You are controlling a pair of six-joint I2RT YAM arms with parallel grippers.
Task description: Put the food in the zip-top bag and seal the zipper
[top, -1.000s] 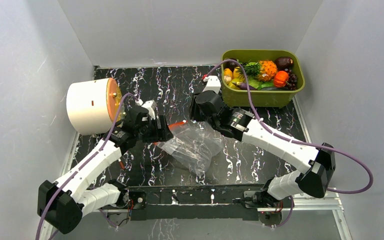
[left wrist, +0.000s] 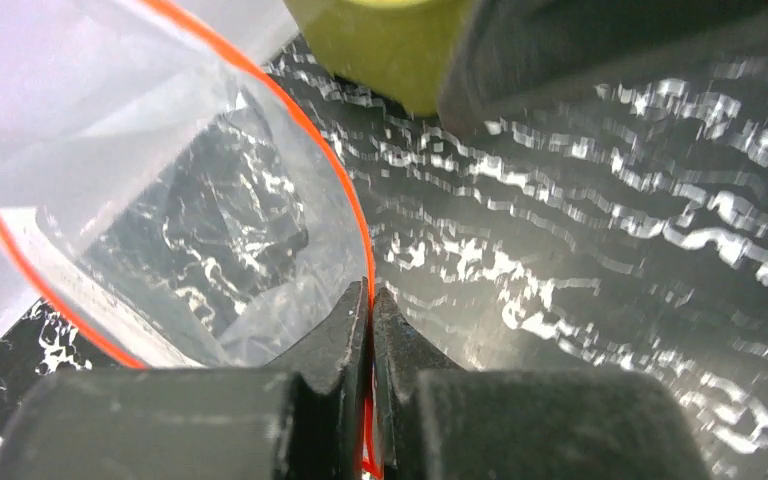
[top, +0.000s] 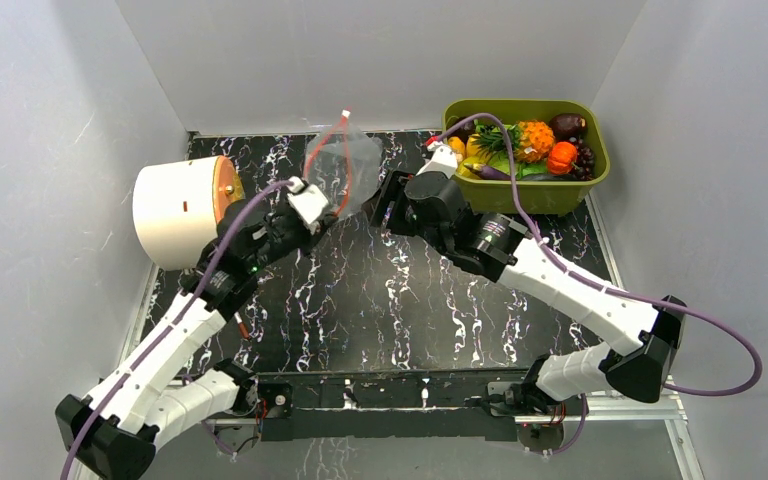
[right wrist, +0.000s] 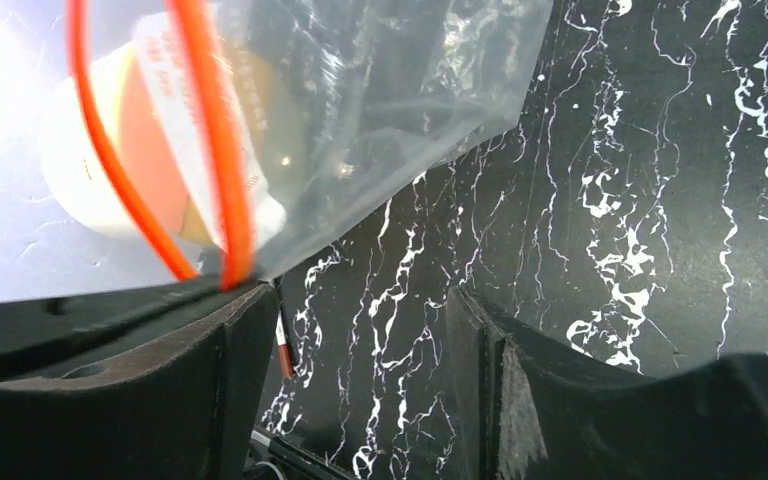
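The clear zip bag with its orange zipper hangs raised above the table, mouth partly open. My left gripper is shut on the zipper edge, which runs between its fingertips in the left wrist view. My right gripper stands open just right of the bag, with the bag filling the upper left of the right wrist view and nothing between its fingers. Assorted food, including a pineapple and an eggplant, lies in the green bin at the back right.
A cream cylindrical container with an orange rim sits at the left. The front middle of the black marbled table is clear. Grey walls bound the workspace.
My left gripper has shut on the bag and lifted it from the front middle toward the back. My right gripper has shifted slightly to the right.
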